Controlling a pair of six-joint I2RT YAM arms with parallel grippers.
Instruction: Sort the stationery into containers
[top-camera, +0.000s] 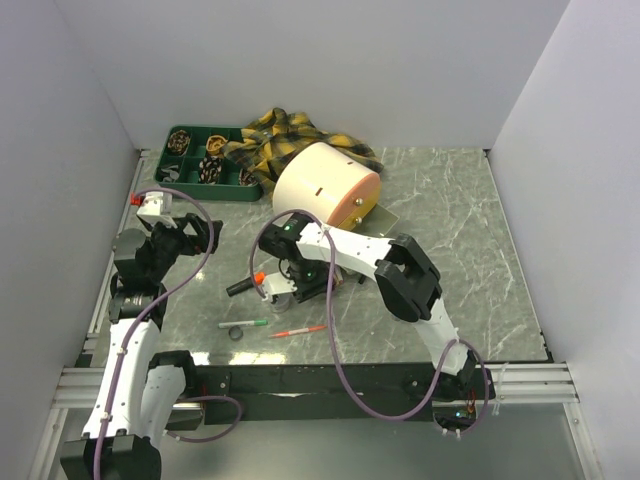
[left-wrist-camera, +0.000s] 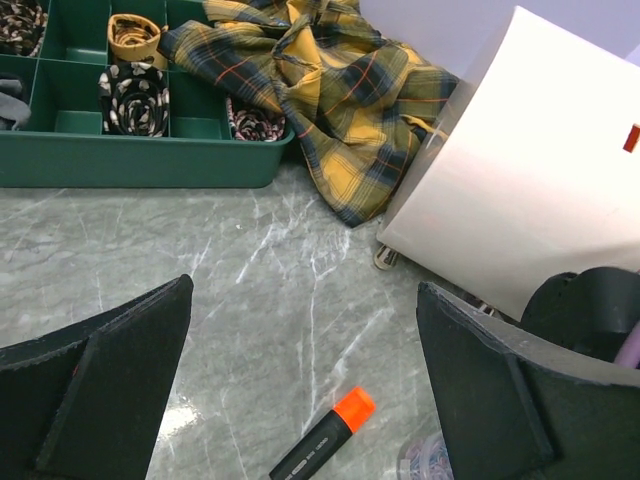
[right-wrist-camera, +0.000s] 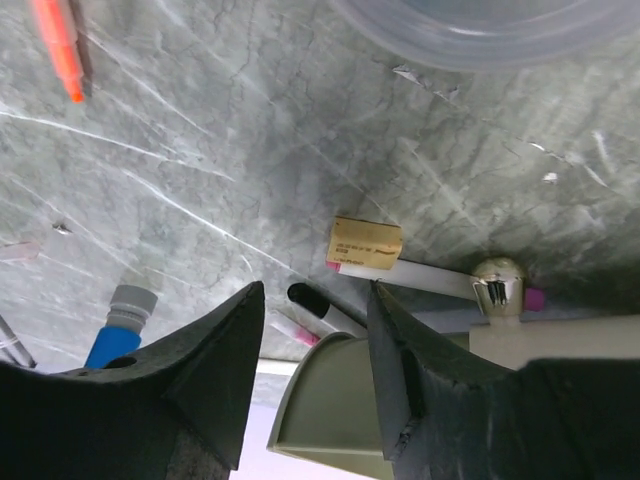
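Observation:
My left gripper stands open at left, above bare table. My right gripper is open, low over the middle, nothing seen between its fingers. Below it lie a small tan block, pens, a blue-capped item and an orange pen. A black marker with orange cap, a green pen, a red pen and a dark ring lie on the table. A clear round container is partly hidden in the top view.
A green compartment box with rolled items and a plaid cloth are at the back. A cream cylindrical case with a grey-green tray stands centre back. The table's right side is mostly clear.

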